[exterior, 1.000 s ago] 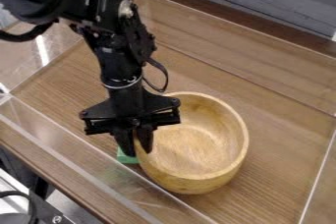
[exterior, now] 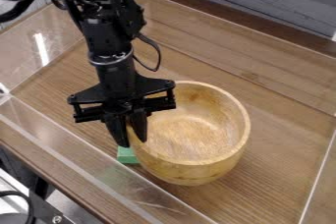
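Observation:
The black robot gripper (exterior: 132, 120) reaches down at the left side of a pale wooden bowl (exterior: 197, 149), its lower fingers at the bowl's near-left rim. Whether the fingers hold the rim is hard to tell. A small green object (exterior: 126, 156) lies on the table beside the bowl's left, partly hidden by the gripper and bowl.
The wooden table (exterior: 250, 71) is clear behind and to the right of the bowl. A grey wall (exterior: 243, 7) runs along the back. A dark cable shows at the lower left corner.
The gripper has risen a little and shifted slightly left, and its body looks more upright. The bowl's rim stands slightly higher than a second ago.

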